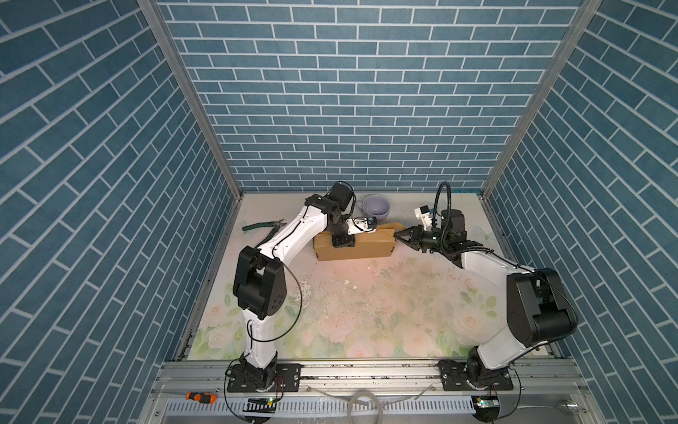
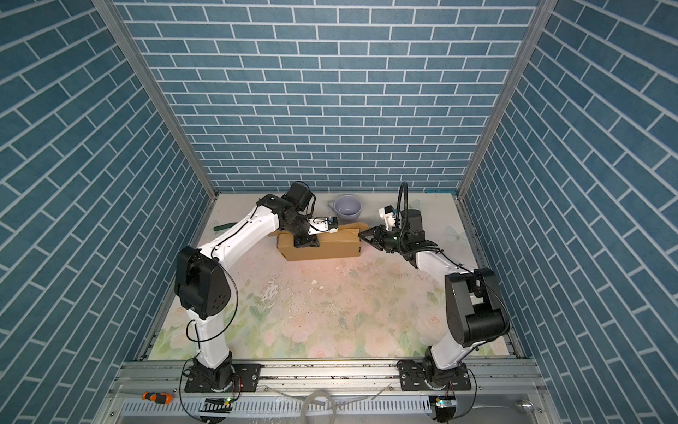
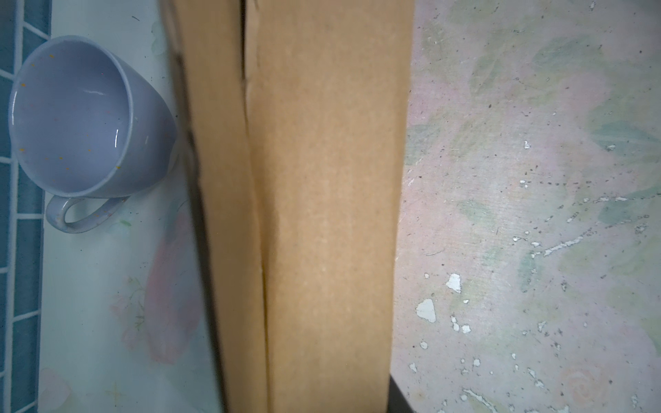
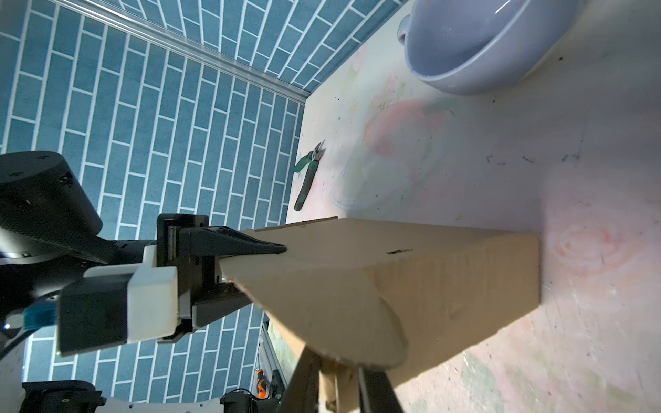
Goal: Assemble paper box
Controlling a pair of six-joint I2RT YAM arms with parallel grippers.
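The cardboard box [image 1: 363,247] lies lengthwise across the middle of the table, its top flaps folded along the length, as the left wrist view shows from above [image 3: 323,172]. My left gripper [image 1: 342,240] is over the box's left half, shut on the cardboard; its fingers are mostly hidden. My right gripper [image 1: 399,236] is at the box's right end, where an end flap [image 4: 323,303] sticks out; the lower part of the right wrist view shows its fingers part open around a cardboard edge, partly hidden by that flap.
A lilac mug [image 1: 375,206] stands just behind the box. Green-handled cutters [image 4: 306,175] lie at the table's left. The front half of the table [image 1: 374,311] is clear.
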